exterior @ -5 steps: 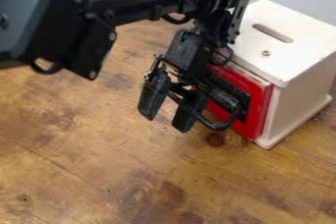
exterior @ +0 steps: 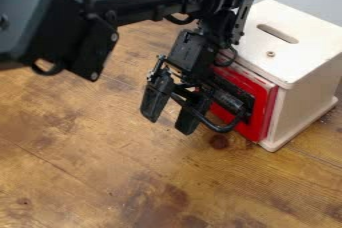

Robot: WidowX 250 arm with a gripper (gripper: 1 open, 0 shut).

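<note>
My black gripper (exterior: 171,107) hangs low over the wooden floor at the centre, angled down to the left, its two fingers apart with nothing visible between them. Just behind and right of it stands a white wooden box (exterior: 291,47) with a slot in its top and a red front panel (exterior: 259,122). The gripper body and a dark bar-like part lie against or just in front of that panel, covering much of it; whether they touch it I cannot tell.
The wooden surface (exterior: 80,152) is clear to the left and in the foreground. A pale wall is behind at the top. My arm spans the upper left of the view.
</note>
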